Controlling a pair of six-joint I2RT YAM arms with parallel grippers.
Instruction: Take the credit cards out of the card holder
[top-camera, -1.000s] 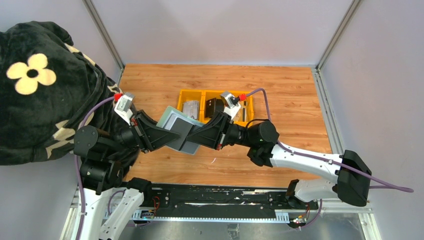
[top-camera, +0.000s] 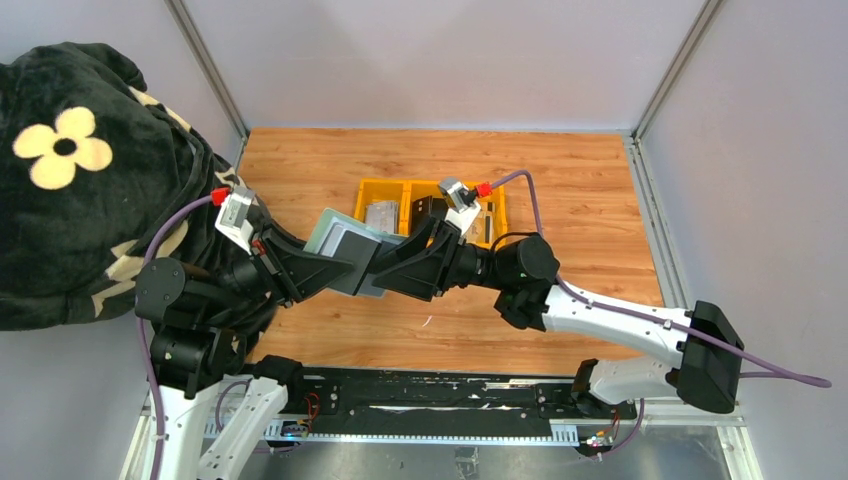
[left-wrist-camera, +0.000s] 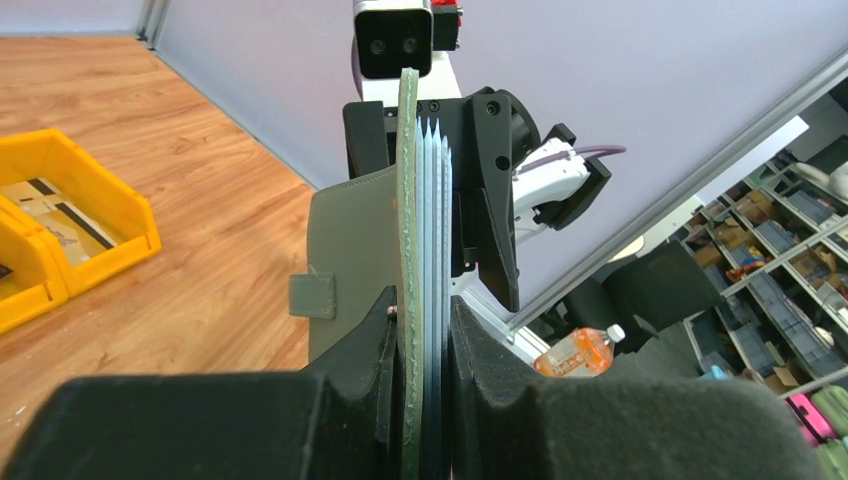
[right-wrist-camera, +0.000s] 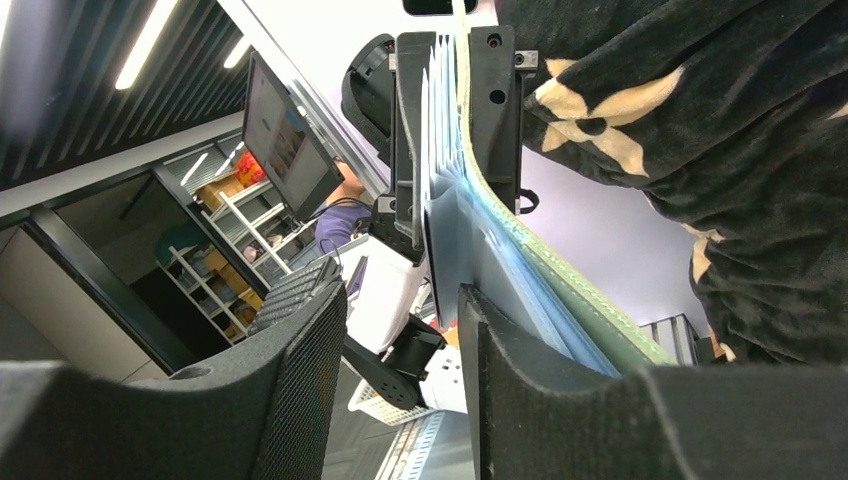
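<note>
The pale green card holder (top-camera: 330, 226) hangs above the table, its clear sleeves (left-wrist-camera: 430, 190) fanned edge-on in both wrist views. My left gripper is shut on the holder's cover and sleeves. A dark grey card (top-camera: 352, 250) shows on the holder's upper face in the top view. From the other side, my right gripper stands open at the sleeves. A front sheet with a dark edge (right-wrist-camera: 431, 255) reaches down between its fingers, close to one of them; the other sleeves run past outside that finger. Whether they touch is hard to tell.
A yellow divided tray (top-camera: 372, 188) with several small items lies on the table behind the grippers. A dark flowered blanket (top-camera: 110, 210) bulges at the left, close to the left arm. Bare wooden table (top-camera: 580, 210) stretches out at the right.
Since one second ago, my left gripper and the holder have shifted slightly left.
</note>
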